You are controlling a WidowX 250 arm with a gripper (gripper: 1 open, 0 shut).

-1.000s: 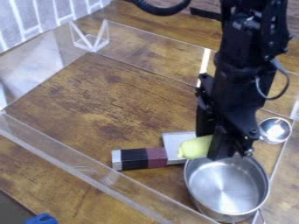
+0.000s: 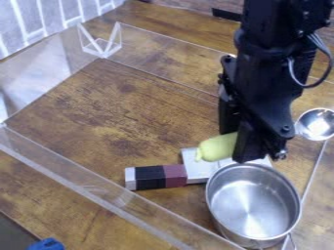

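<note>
The black gripper [image 2: 240,133] hangs at the right, shut on a pale yellow-green object [image 2: 216,146], which it holds just above the far-left rim of a steel pot [image 2: 252,209]. The pot stands at the lower right. A bar with white, black and maroon bands [image 2: 162,176] lies left of the pot, with a pale block [image 2: 198,168] at its right end.
A steel spoon [image 2: 315,124] sits at the right behind the pot. Clear plastic walls [image 2: 78,181] border the wooden table [image 2: 111,117], whose middle is free. A blue object [image 2: 46,244] is at the lower left corner.
The gripper has risen with the yellow-green object, which now sits higher and slightly left, showing more of the pot beneath.
</note>
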